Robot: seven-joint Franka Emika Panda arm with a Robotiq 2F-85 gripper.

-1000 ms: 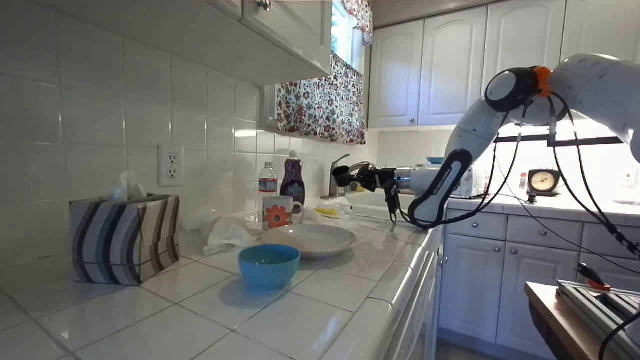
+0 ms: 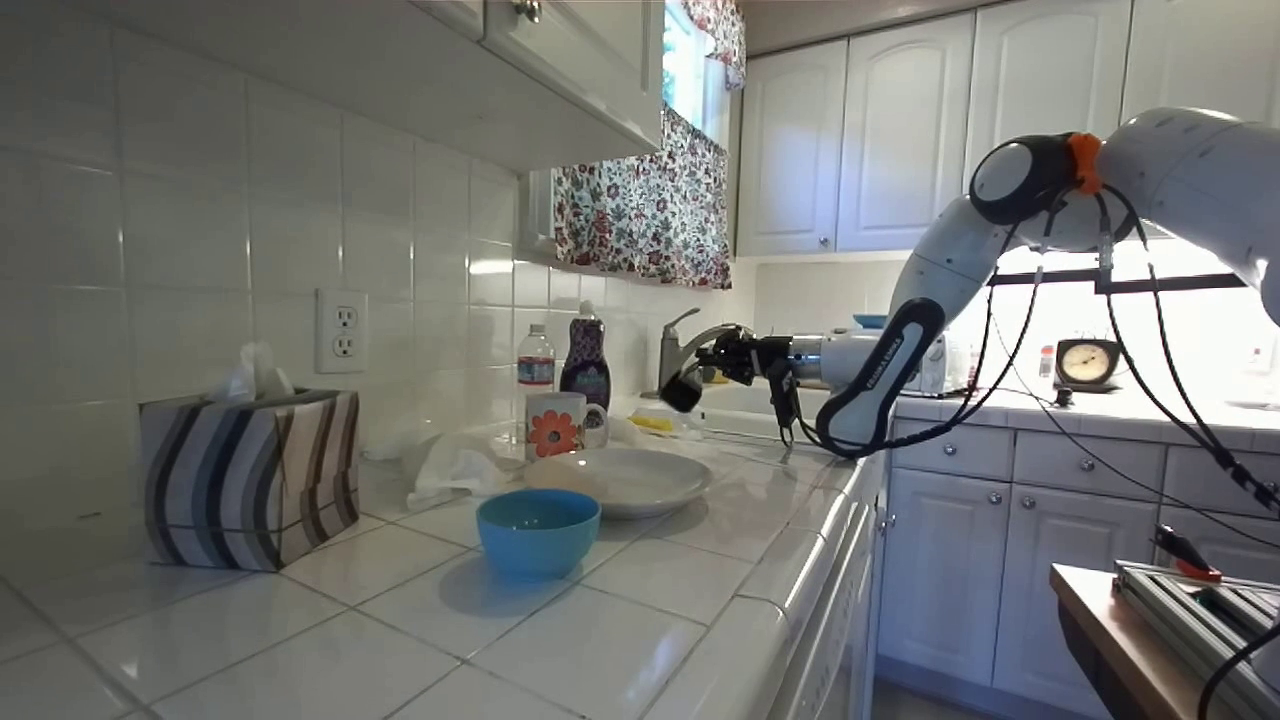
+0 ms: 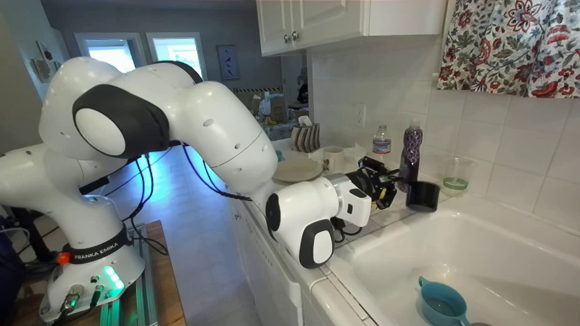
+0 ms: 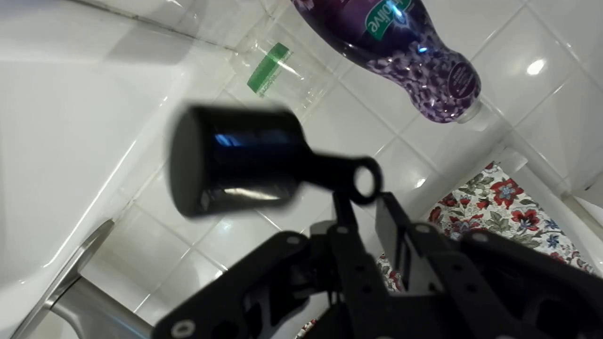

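A black cup with a short, ring-ended handle [image 4: 243,158] looks blurred in the wrist view and hangs off one side of the fingertips. My gripper is part open, with a narrow gap visible between its fingers; the handle's ring lies at the tips, and I cannot tell whether they still touch it. In exterior view 2 the cup [image 3: 422,196] is beside the sink's back edge, below and beyond the gripper [image 3: 398,177]. Exterior view 1 shows the cup [image 2: 683,392] tilted downward, over the counter.
A purple soap bottle [image 4: 395,53] and a clear cup with a green band [image 4: 270,68] stand close by. The faucet [image 4: 96,308] is near too. A blue-handled cup [image 3: 443,304] lies in the sink [image 3: 522,261]. A plate [image 2: 618,480] and blue bowl [image 2: 537,534] occupy the counter.
The black cup was level with the gripper, its opening visible; now it has swung downward and sits lower. The arm itself has barely moved.
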